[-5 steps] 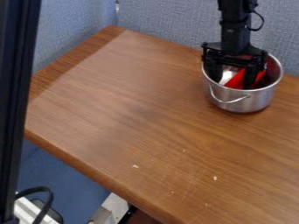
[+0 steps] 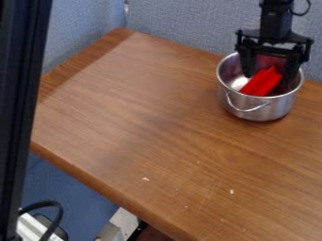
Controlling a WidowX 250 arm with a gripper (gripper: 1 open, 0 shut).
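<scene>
A steel pot [image 2: 255,106] with a wire handle stands at the back right of the wooden table. A red elongated object [image 2: 261,83] lies inside it on the light interior. My black gripper [image 2: 272,58] hangs over the pot's back part, above and around the upper end of the red object, with its fingers open. Whether the fingertips touch anything inside the pot is hard to tell.
The wooden table [image 2: 138,132] is clear to the left of and in front of the pot. Grey-blue padded walls stand behind it. A dark upright structure runs along the left edge, with cables and white items below.
My gripper has risen and shifted right, uncovering more of the red object in the pot.
</scene>
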